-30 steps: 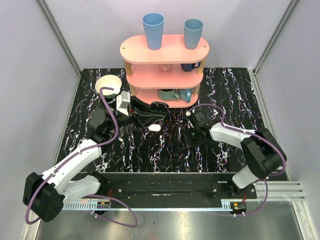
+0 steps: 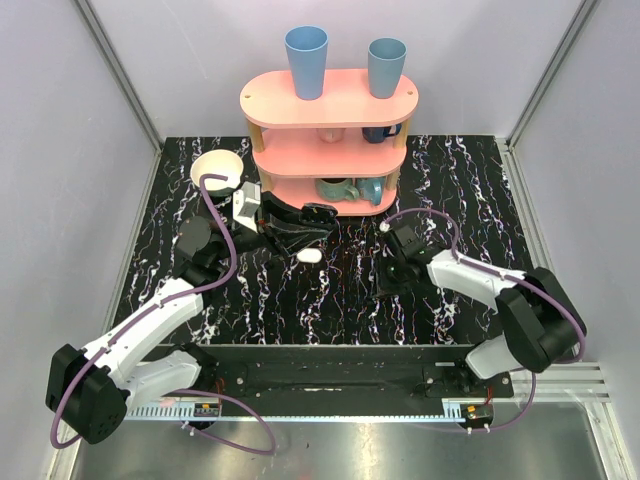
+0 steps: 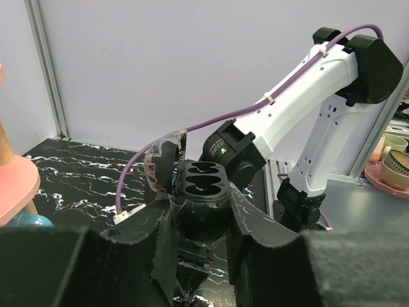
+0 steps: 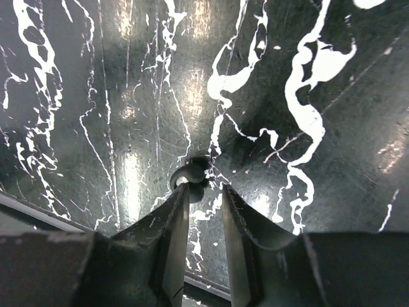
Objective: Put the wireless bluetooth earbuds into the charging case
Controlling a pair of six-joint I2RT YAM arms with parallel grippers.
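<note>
My left gripper is shut on the black charging case (image 3: 203, 192), held up in the air with its lid open and dark wells facing up; in the top view the case (image 2: 318, 215) sits left of centre. My right gripper points down low over the marble table, its fingers slightly apart. Just beyond its fingertips lies a small black earbud (image 4: 192, 173), partly behind the left finger; I see nothing clearly held between the fingers.
A pink shelf (image 2: 328, 90) with cups stands at the back. A cream bowl (image 2: 217, 162) is at back left, and a white object (image 2: 309, 256) lies near the middle. The front edge of the marble table runs below both arms.
My right arm has shifted slightly to the right over the table. My left arm and the case have not moved.
</note>
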